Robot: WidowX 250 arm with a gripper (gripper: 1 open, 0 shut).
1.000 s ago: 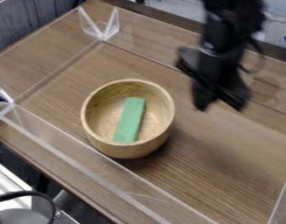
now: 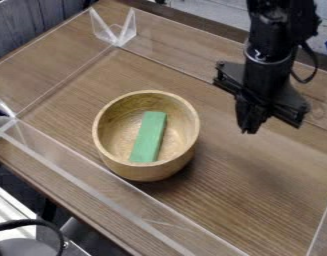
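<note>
A light wooden bowl (image 2: 181,133) sits left of centre on the wooden table. A green rectangular block (image 2: 147,136) lies inside it. The black gripper (image 2: 251,124) hangs at the upper right, outside the bowl and to its right, its tip pointing down, with nothing visible held. It looks shut.
Clear plastic guards line the table (image 2: 233,215) at left and lower right, with a clear bracket at the top left. Black cables and a pale object lie at the bottom left corner. The table is bare around the bowl.
The gripper has moved right since about a second ago. The bowl and the green block are unchanged.
</note>
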